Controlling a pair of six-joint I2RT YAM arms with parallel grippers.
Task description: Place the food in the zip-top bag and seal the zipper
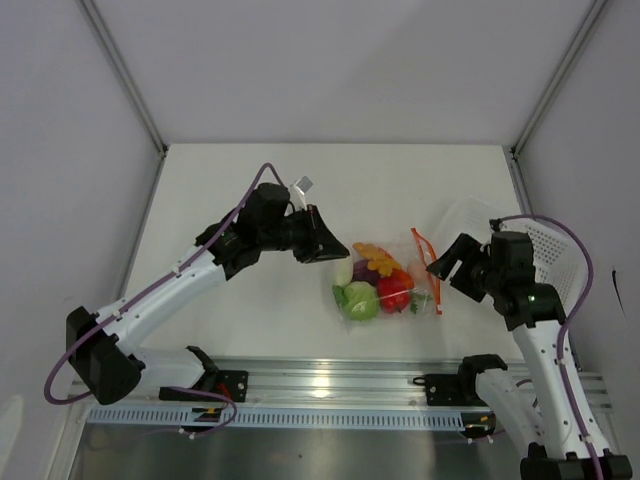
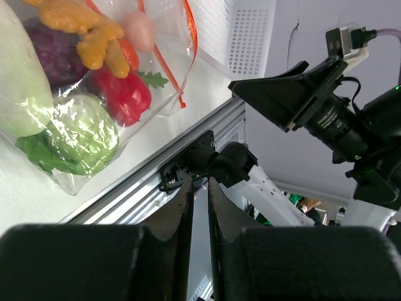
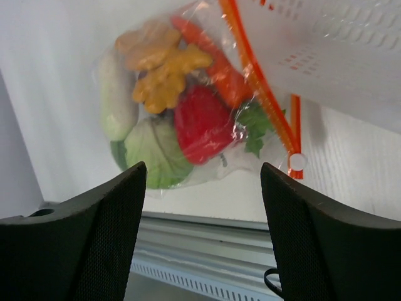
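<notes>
The zip bag holds cabbage, a red pepper, an orange ginger-like piece, a purple item and other food. Its orange-red zipper edge lies at the right. My left gripper hangs over the bag's left end, fingertips slightly apart in its wrist view with nothing visible between them. My right gripper is above the bag's zipper end; in its wrist view the fingers stand wide apart, nothing between them.
A white perforated basket sits at the right behind the right arm, beside the bag. The table is clear to the left and back. A metal rail runs along the front edge.
</notes>
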